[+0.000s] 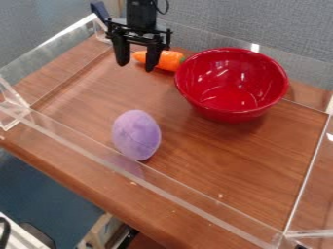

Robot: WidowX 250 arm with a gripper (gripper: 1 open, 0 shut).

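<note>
My black gripper [138, 56] hangs at the top centre of the camera view, its two fingers spread apart and open, over an orange carrot-like object [168, 59] that lies near the back of the wooden surface. A red bowl [231, 86] stands to the right of the orange object. A purple oval object [135, 134] lies in the front middle of the surface. Whether anything is between the fingertips is hard to tell, as the orange object is partly behind them.
Clear walls [182, 195] edge the wooden surface [78, 102] on the sides. The left and front right parts of the surface are free of objects.
</note>
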